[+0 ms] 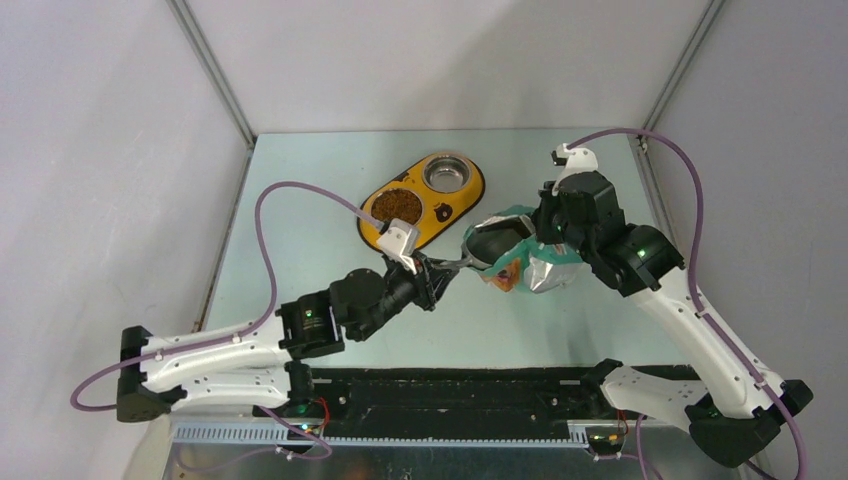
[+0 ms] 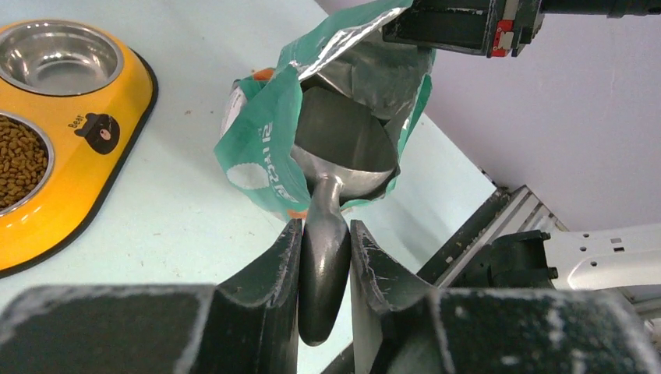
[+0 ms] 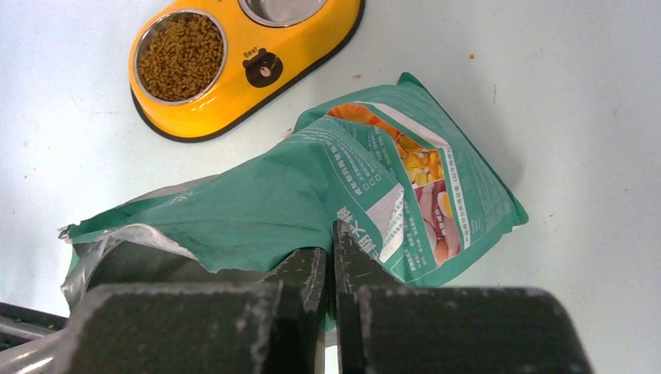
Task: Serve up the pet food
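Observation:
My left gripper is shut on the handle of a metal scoop [image 2: 326, 273], whose bowl sits inside the open mouth of a green food bag [image 2: 261, 156]. My right gripper is shut on the upper edge of that bag, which shows its silver lining. The yellow double-bowl feeder [image 1: 438, 215] lies behind and left of the bag. Its left bowl [image 3: 179, 58] holds brown kibble; its right bowl [image 1: 446, 174] shows bare metal in the top view. No food can be seen in the scoop.
The white table [image 1: 290, 220] is clear on the left and along the front. Walls stand at the back and both sides. A few small crumbs lie on the surface near the feeder.

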